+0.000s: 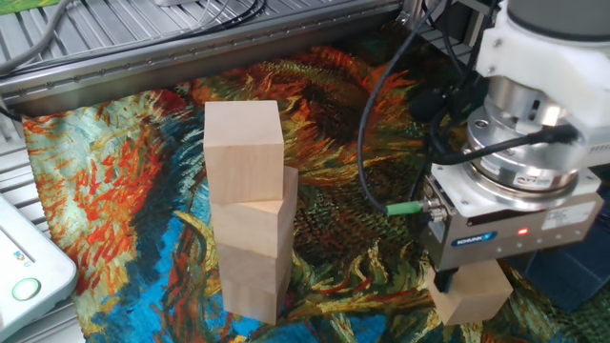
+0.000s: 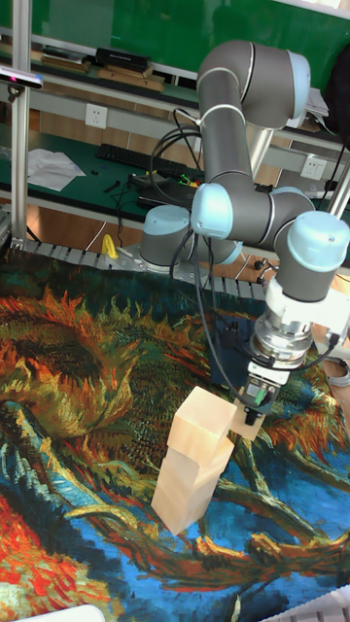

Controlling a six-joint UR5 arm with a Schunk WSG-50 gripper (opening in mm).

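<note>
A stack of pale wooden blocks [image 1: 246, 205] stands on the patterned cloth, its top block [image 1: 244, 151] turned slightly against those below; exterior view 3 shows the same stack [image 2: 194, 462]. To its right in exterior view 2, a single wooden block [image 1: 477, 297] rests on the cloth. My gripper [image 1: 459, 276] points down at this block, with one dark finger [image 1: 443, 281] at its left side. The other finger is hidden, so how far apart the fingers stand cannot be judged. In exterior view 3 the single block [image 2: 244, 425] is mostly hidden behind the stack and the gripper.
A white device with a green button [image 1: 29, 286] sits at the left edge. A metal rail [image 1: 191, 62] runs along the back of the cloth [image 1: 105, 191]. A black cable [image 1: 364, 143] loops beside the gripper. Clear cloth lies between stack and single block.
</note>
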